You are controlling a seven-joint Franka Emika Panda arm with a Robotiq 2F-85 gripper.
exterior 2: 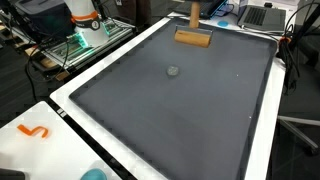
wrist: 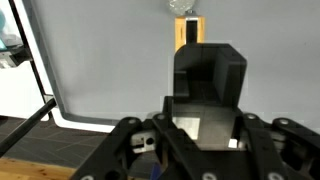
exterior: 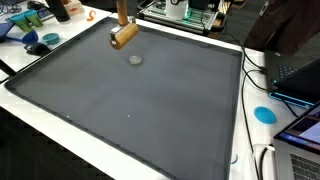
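A wooden mallet-like tool hangs above the grey board, its round head (exterior: 125, 36) tilted in exterior view 1 and lying crosswise (exterior 2: 193, 38) in exterior view 2. Its handle (exterior: 122, 12) rises out of the top of the picture. Seen from the wrist, my gripper has its dark fingers close together, with part of the wooden tool (wrist: 180, 34) showing beyond them; the grip itself is largely hidden. A small pale round disc (exterior: 136, 60) lies on the board, apart from the tool head, and appears also at the top of the wrist view (wrist: 182, 5).
Most of the grey board (exterior: 150, 100) is bare. Laptops (exterior: 300, 140) and a blue disc (exterior: 265, 115) stand along the right side. Blue and green items (exterior: 36, 48) crowd the far left corner. An orange piece (exterior 2: 33, 130) lies on the white table in exterior view 2.
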